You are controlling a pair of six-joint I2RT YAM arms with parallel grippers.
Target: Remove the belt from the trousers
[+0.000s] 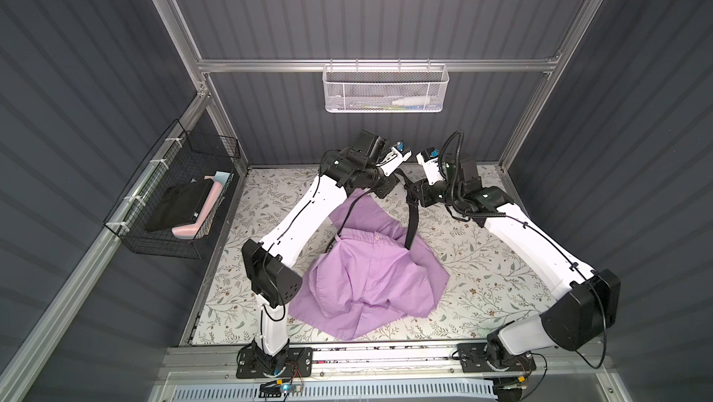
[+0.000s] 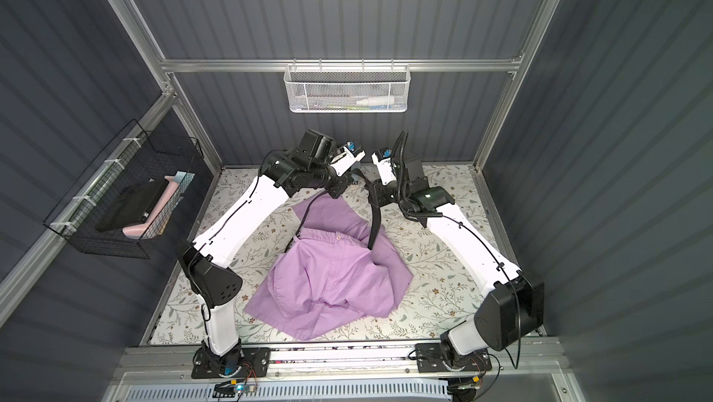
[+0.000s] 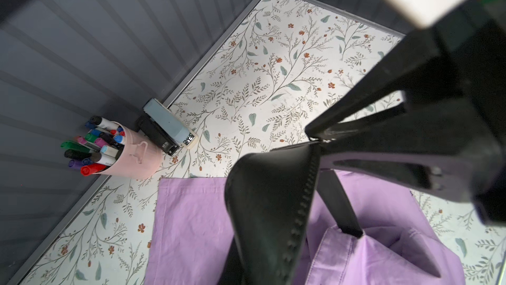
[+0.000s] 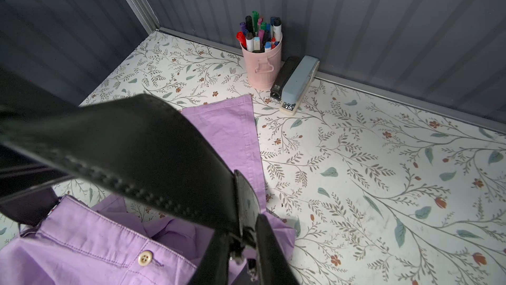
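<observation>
Purple trousers (image 1: 364,275) lie spread on the table, their waistband button (image 4: 145,257) facing up. The black stitched belt (image 1: 412,227) rises out of the waistband at both sides into the air above it. In the left wrist view, my left gripper is shut with the belt's edge (image 3: 274,206) at its fingertips. My right gripper is shut on the belt (image 4: 131,153), which runs from its fingertips toward the upper left. The two grippers stand close together beyond the waistband. How much belt still passes through the loops is hidden.
At the back wall stand a pink cup (image 4: 262,69) of markers and a stapler (image 4: 297,84). A black wire basket (image 1: 178,194) hangs on the left wall, a white mesh basket (image 1: 386,93) on the back wall. The table right of the trousers is bare.
</observation>
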